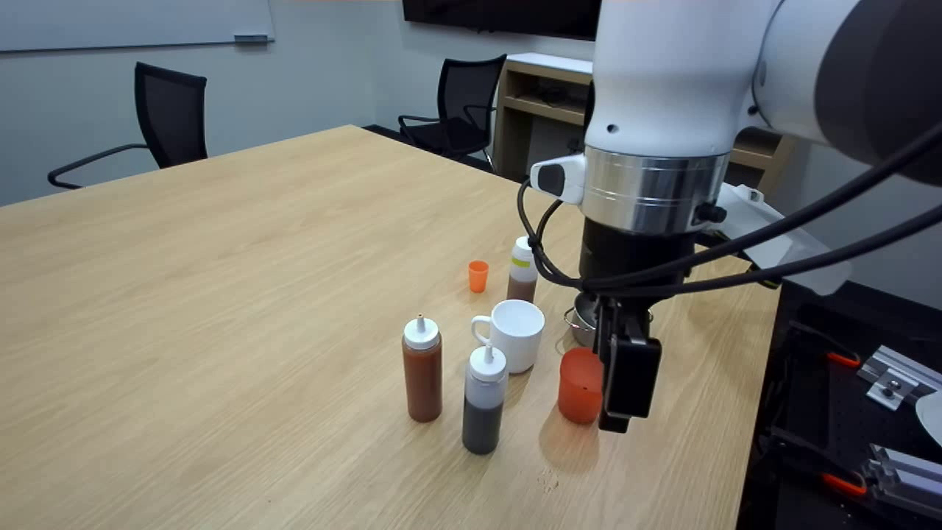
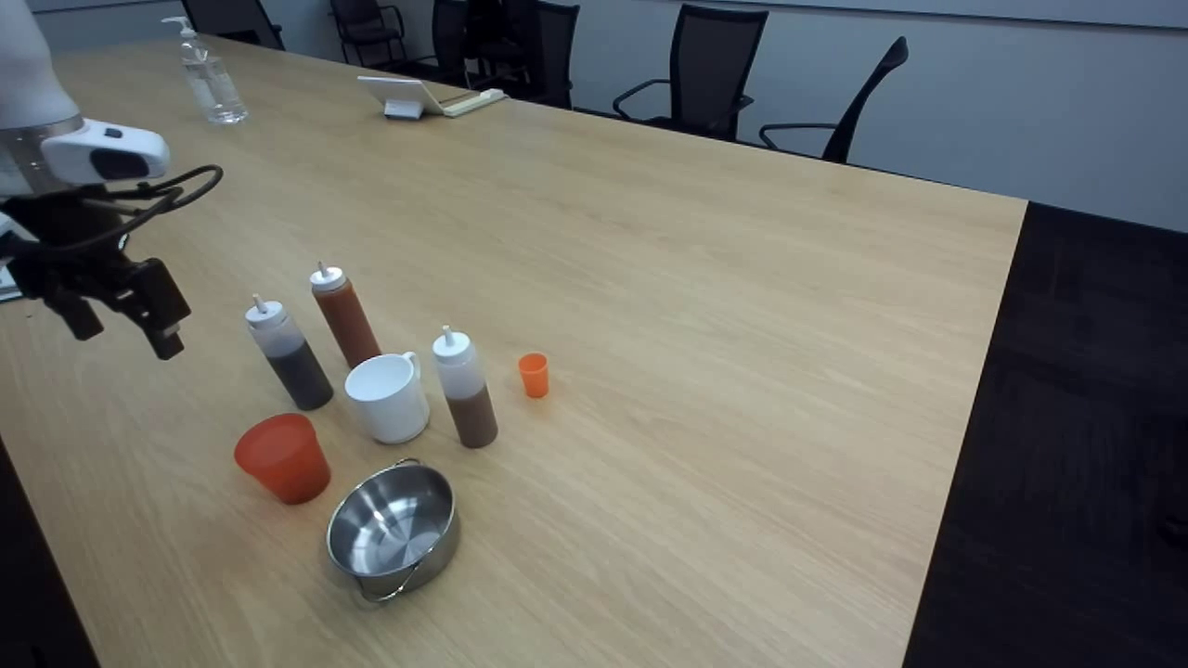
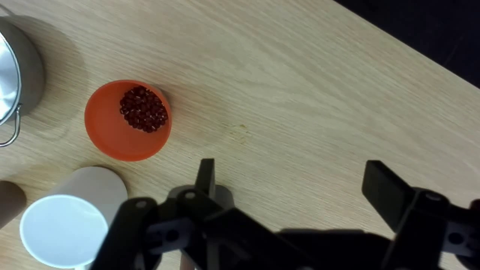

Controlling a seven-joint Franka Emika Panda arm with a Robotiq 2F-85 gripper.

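My gripper stands open above the table, with only bare wood showing between its fingers in the wrist view. An orange-red cup (image 3: 105,121) is upright to the upper left of the fingers there, dark red beans (image 3: 143,109) gathered on one side of its bottom. Seen in exterior view 2, the gripper (image 2: 122,334) hangs behind and left of the red cup (image 2: 284,462), apart from it. A metal pot (image 2: 384,534) with wire handles sits beside the cup; its visible inside is empty. In exterior view 1 the gripper (image 1: 622,424) partly covers cup and pot.
A white mug (image 2: 387,401) stands close to the red cup. Around it are squeeze bottles with black sauce (image 2: 295,367), red-brown sauce (image 2: 347,323) and brown sauce (image 2: 468,395). A tiny orange cup (image 2: 535,377) sits farther right. Much of the table's right side is clear.
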